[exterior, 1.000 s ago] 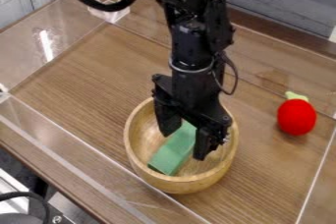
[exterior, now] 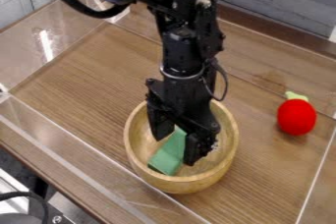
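Observation:
My black gripper [exterior: 180, 130] hangs open over a round wooden bowl [exterior: 184, 183], its fingers reaching down inside. A green object [exterior: 167, 156] lies in the bowl between and below the fingers, partly hidden by them; whether they touch it I cannot tell.
A red tomato-like object [exterior: 297, 117] with a small pale green piece behind it sits on the wooden table [exterior: 73, 100] at the right. The table to the left of the bowl is clear. A wall runs along the back.
The gripper has shifted slightly left and changed its angle over the bowl. The green object now shows less, more covered by the fingers.

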